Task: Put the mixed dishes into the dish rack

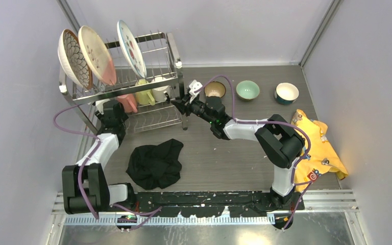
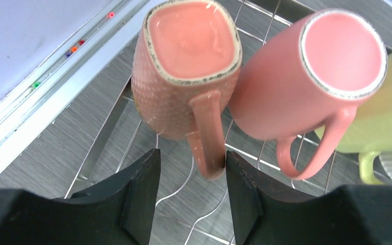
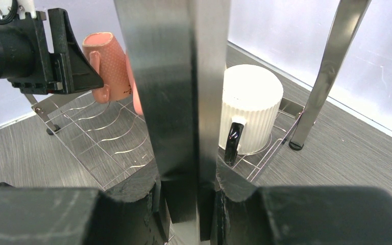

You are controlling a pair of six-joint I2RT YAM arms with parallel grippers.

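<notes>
On the rack's lower tier, a dimpled pink mug [image 2: 184, 71] sits at the left end, a smooth pink mug [image 2: 296, 87] beside it, then a green mug [image 2: 377, 102] and a white mug [image 3: 250, 92]. My left gripper has its fingers part open around the dimpled mug's handle. My right gripper is shut on the rack's metal post. Three plates or shallow dishes [image 1: 97, 56] stand tilted on the upper tier.
A brown bowl [image 1: 215, 89], green bowl [image 1: 247, 90] and dark-rimmed cup [image 1: 286, 93] stand right of the rack. A black cloth [image 1: 154, 163] lies in front, a yellow cloth [image 1: 321, 145] at right.
</notes>
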